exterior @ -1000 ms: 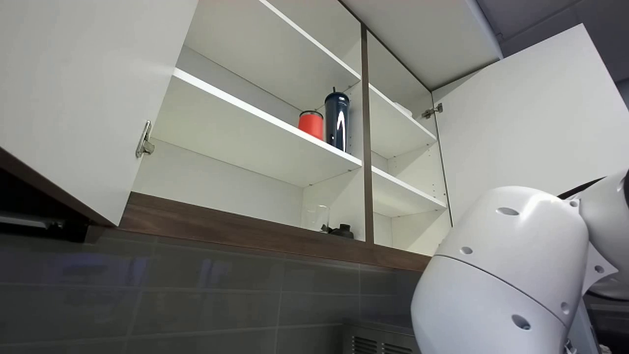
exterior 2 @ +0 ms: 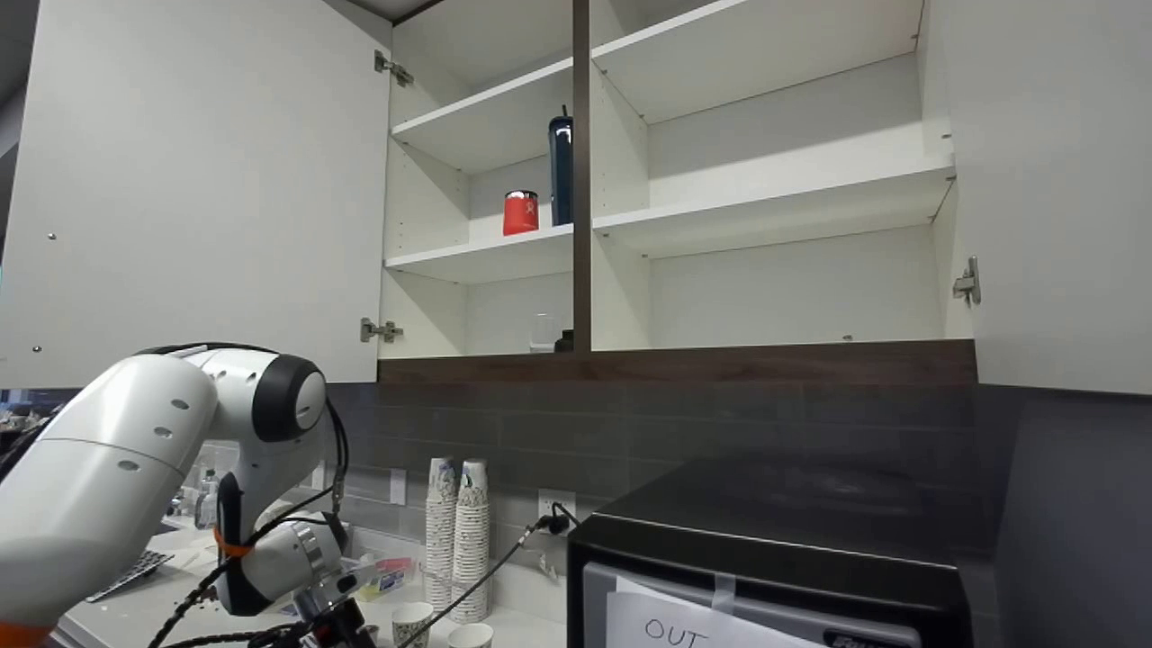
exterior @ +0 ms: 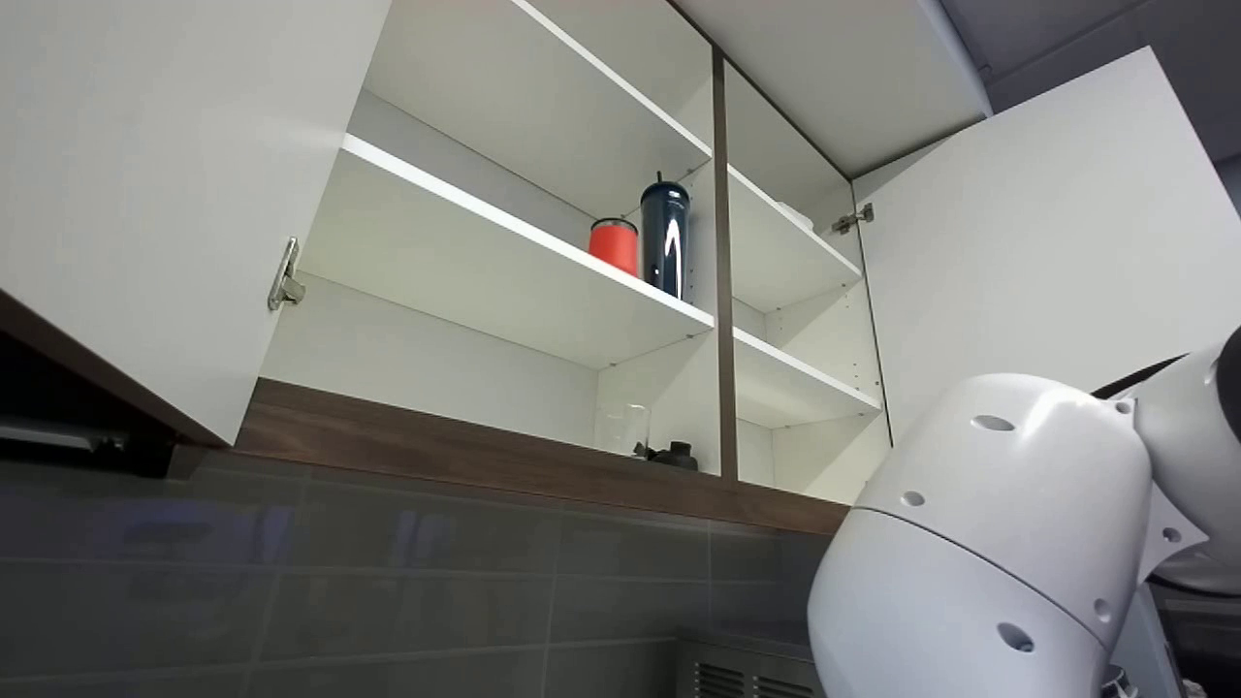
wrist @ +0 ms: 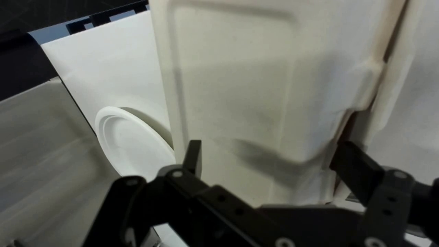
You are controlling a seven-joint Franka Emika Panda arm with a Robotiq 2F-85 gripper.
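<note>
In the wrist view my gripper is open, its two dark fingers spread wide apart. Behind them fills the frame a large off-white moulded container (wrist: 238, 90), with a darker seam along its right side. My gripper's shadow falls across this surface, and no object shows gripped. A white round plate or lid (wrist: 131, 140) lies left of the container on a white surface. Exterior view 2 has the arm low on the left, its hand over the counter and cut off by the bottom edge. The gripper is out of sight in exterior view 1.
Open cabinets hold a red cup (exterior 2: 520, 212) and a dark blue tumbler (exterior 2: 562, 171) on a shelf. Stacked paper cups (exterior 2: 472, 540) stand on the counter, with a black microwave (exterior 2: 756, 518) to their right. A cable runs across near the cups.
In exterior view 1 the arm has shifted slightly left and down. The cabinet and its contents look the same.
</note>
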